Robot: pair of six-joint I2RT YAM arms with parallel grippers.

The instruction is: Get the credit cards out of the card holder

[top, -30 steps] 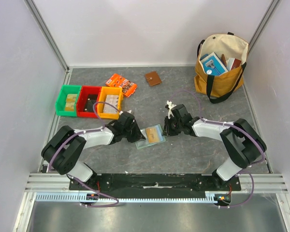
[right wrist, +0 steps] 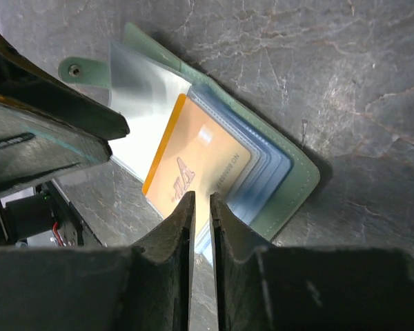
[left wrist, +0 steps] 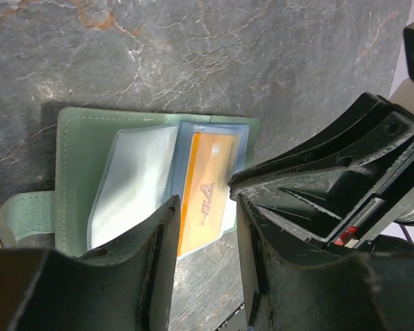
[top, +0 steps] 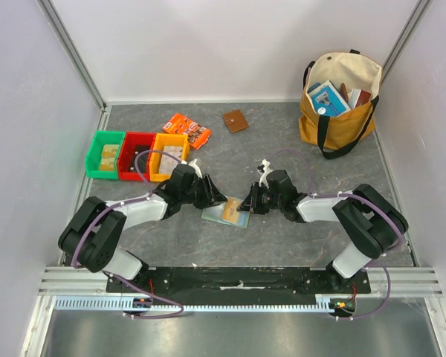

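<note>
A pale green card holder (top: 213,216) lies unfolded on the table between both arms, its snap strap (right wrist: 83,72) visible in the right wrist view. On one half rests an orange-tan card (left wrist: 208,186) over a blue sleeve (right wrist: 261,181); the other half shows a whitish sleeve (left wrist: 132,179). My left gripper is open above the holder, nothing held between its fingers. Over the card side, the right gripper has its fingertips close together with a narrow gap, and no card shows gripped. Whether its tips touch the orange card is unclear.
Green (top: 95,158), red (top: 126,167) and yellow (top: 162,141) bins stand at the left. Behind are an orange packet (top: 186,129) and a brown wallet (top: 236,120). A yellow tote bag (top: 342,130) fills the back right. Bare table surrounds the holder.
The holder has turned slightly clockwise since a second ago. The left gripper now reaches a little farther right.
</note>
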